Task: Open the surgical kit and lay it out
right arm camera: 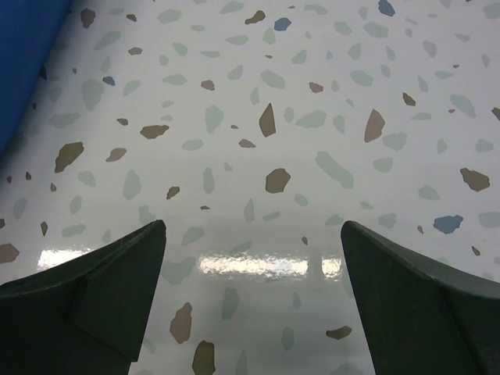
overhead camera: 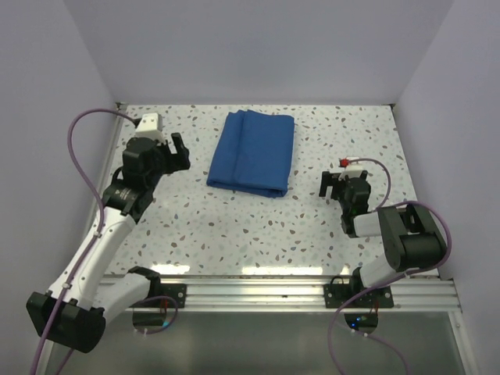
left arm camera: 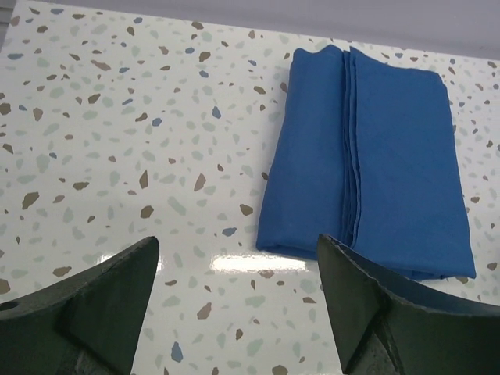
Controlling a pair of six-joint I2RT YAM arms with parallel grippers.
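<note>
A folded dark blue cloth bundle (overhead camera: 254, 152) lies flat near the middle back of the table, with a fold line running along its length. In the left wrist view the bundle (left arm camera: 406, 148) is at the right, beyond the fingers. My left gripper (overhead camera: 180, 151) hangs open to the left of the bundle, apart from it, nothing between its fingers. To the right of the bundle, well clear of it, my right gripper (overhead camera: 331, 184) is open and empty. Only a sliver of the blue cloth (right arm camera: 19, 58) shows at the upper left of the right wrist view.
The speckled table (overhead camera: 234, 230) is bare apart from the bundle, with free room in front and on both sides. A metal rail (overhead camera: 250, 287) runs along its front edge. Grey walls (overhead camera: 250, 55) close off the back and sides.
</note>
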